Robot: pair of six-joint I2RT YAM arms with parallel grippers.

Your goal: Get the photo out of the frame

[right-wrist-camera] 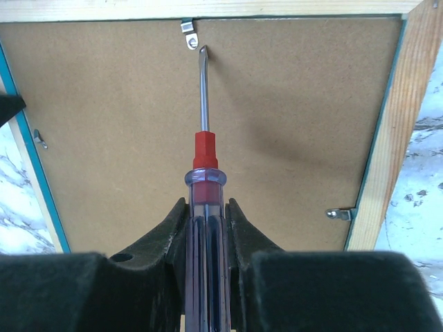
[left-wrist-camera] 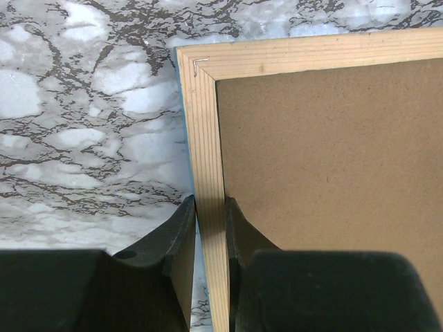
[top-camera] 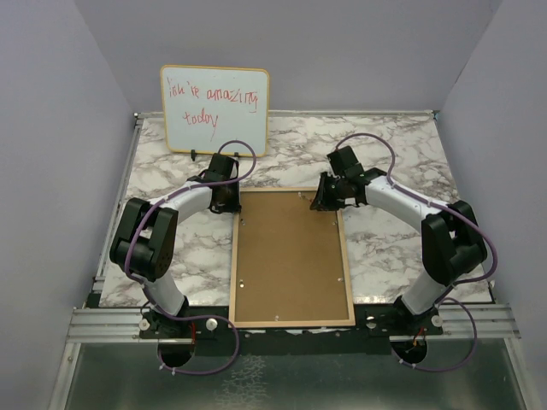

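The picture frame lies back side up on the table, its wooden rim [left-wrist-camera: 204,138] around a brown backing board [top-camera: 286,256]. My left gripper is shut on the left rail near the far corner, one finger on each side of the wood. A screwdriver [right-wrist-camera: 205,149] with a clear and red handle is held in my right gripper, over the board. Its metal tip appears just below the small metal clip [right-wrist-camera: 192,40] at the far rail; contact cannot be told. Other clips sit at the right rail [right-wrist-camera: 341,214] and left edge [right-wrist-camera: 40,139].
A whiteboard [top-camera: 214,111] with red writing stands behind the frame at the back left. Bare marble-patterned table [top-camera: 389,265] lies to the right of the frame and more to its left. The frame's near end reaches past the table's front edge.
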